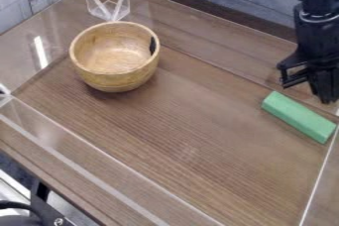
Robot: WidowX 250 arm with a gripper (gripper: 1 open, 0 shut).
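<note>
My black gripper (307, 71) hangs at the right edge of the camera view, above and behind a green rectangular block (299, 117) lying on the wooden table. The gripper is apart from the block. Its fingertips are small and partly cut off by the frame, and I see nothing held between them.
A wooden bowl (115, 57) sits at the upper left of the table (172, 151), with a white wire-like shape (109, 7) behind it. The middle and front of the table are clear. A dark cable lies at the lower left, off the table.
</note>
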